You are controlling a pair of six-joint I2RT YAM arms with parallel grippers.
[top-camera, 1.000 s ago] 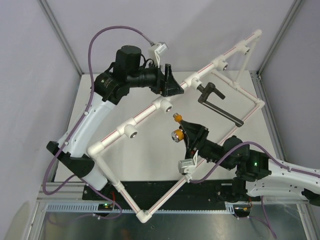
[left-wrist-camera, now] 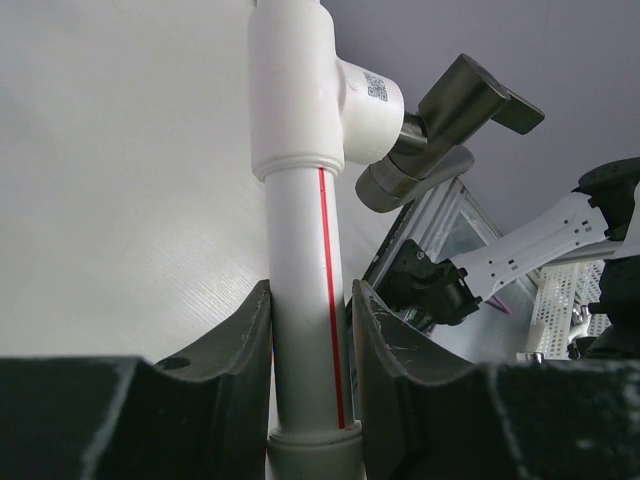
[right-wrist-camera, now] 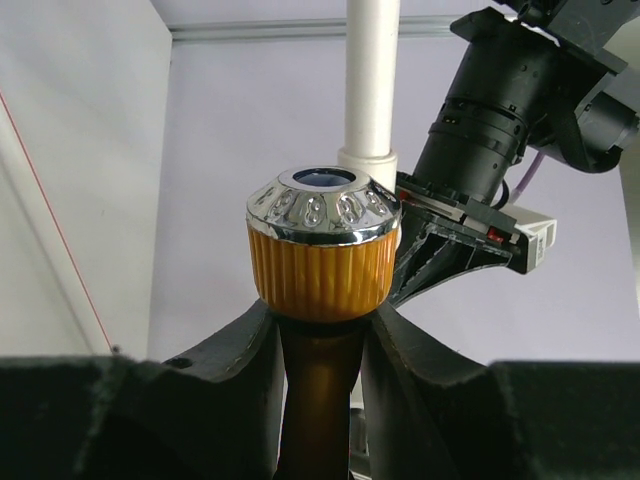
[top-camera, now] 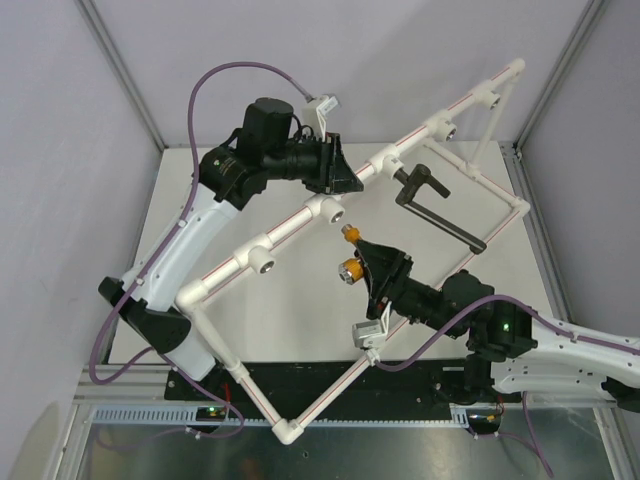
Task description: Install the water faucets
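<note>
My left gripper [top-camera: 340, 170] is shut on the upper white pipe [left-wrist-camera: 305, 220] with its red stripe. Ahead of it, a white tee [left-wrist-camera: 295, 80] carries a dark grey faucet [left-wrist-camera: 450, 120], which also shows beside the pipe in the top view [top-camera: 430, 210]. My right gripper is around a gold faucet [right-wrist-camera: 320, 270] with a chrome cap; its fingers touch the body below the cap. In the top view that faucet [top-camera: 350, 268] is below an open tee fitting [top-camera: 333, 210] on the pipe, apart from it.
The sloping white pipe frame has several other tees, one at the left [top-camera: 260, 258], and a lower rail [top-camera: 260, 400]. The white board [top-camera: 180, 250] lies beneath it. Both arms are close together at the middle.
My left gripper shifted slightly right from a second ago, onto the pipe. My right gripper and gold faucet have moved slightly left.
</note>
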